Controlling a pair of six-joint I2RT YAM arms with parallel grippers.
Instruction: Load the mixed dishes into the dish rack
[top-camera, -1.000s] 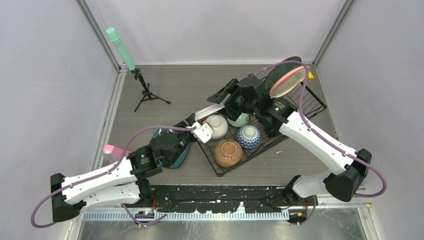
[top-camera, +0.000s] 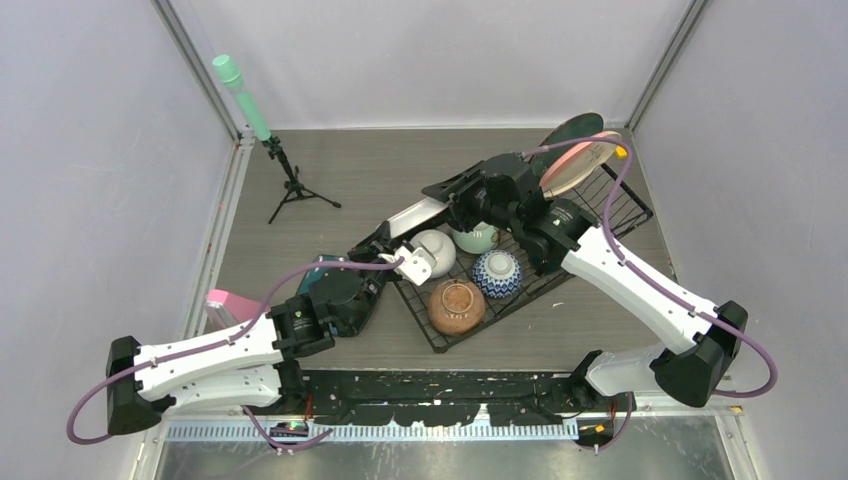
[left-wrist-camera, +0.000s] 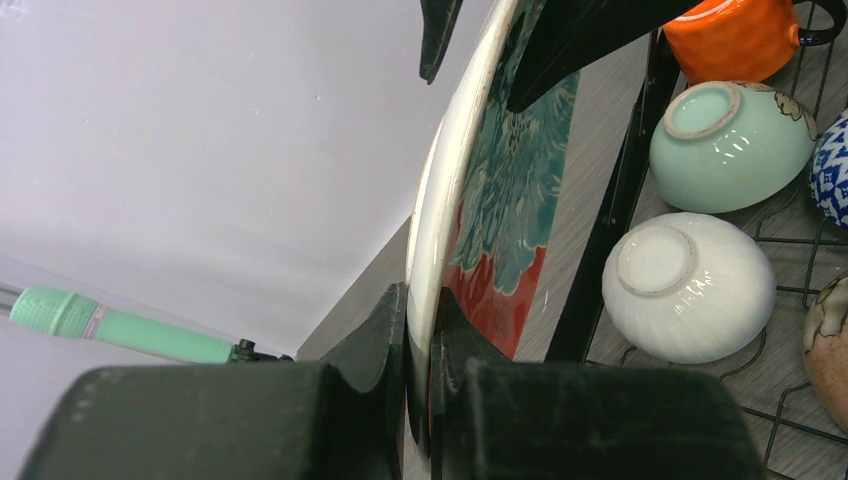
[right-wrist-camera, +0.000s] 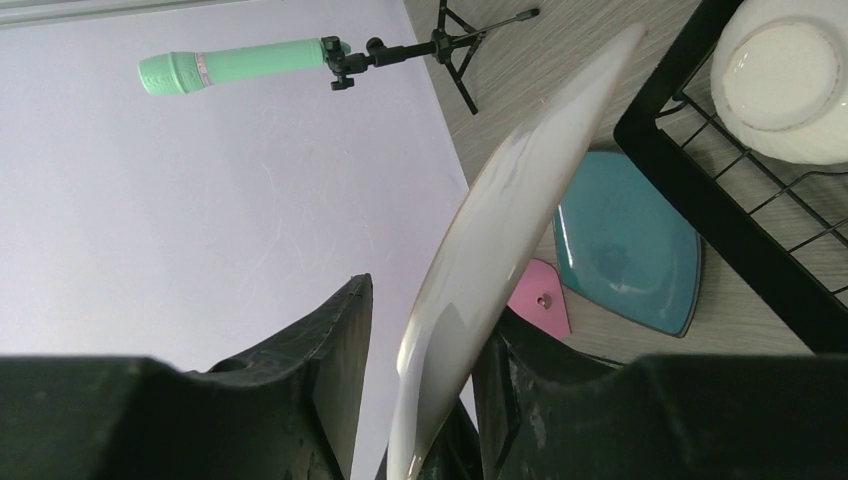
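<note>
A plate with white rim and teal-red floral face is held on edge above the rack's left end; my left gripper is shut on it. My right gripper is at the plate's other end, its fingers apart either side of the rim. In the dish rack sit a white bowl, a celadon bowl, a blue-patterned bowl, a brown bowl and an orange mug. Several plates stand at its back right.
A teal square dish and a pink item lie left of the rack. A tripod with a mint tube stands at back left. The back middle of the table is clear.
Both grippers have shifted slightly with the plate; my left arm has moved a little to the right, and my right gripper has gone up a little at the plate's upper end.
</note>
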